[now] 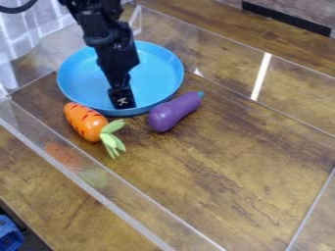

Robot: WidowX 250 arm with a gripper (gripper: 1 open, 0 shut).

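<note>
My black gripper (120, 90) reaches down from the top left into a blue bowl (160, 69). Its tip is low over the bowl's floor; whether anything is between the fingers is hard to tell. An orange toy carrot (86, 122) with pale green leaves lies just in front of the bowl on the left. A purple toy eggplant (170, 114) lies beside the bowl at its right front.
The wooden counter (236, 176) is clear on the right and in the foreground. Clear plastic edges run along the left and front. A small blue object (7, 233) shows at the bottom left edge.
</note>
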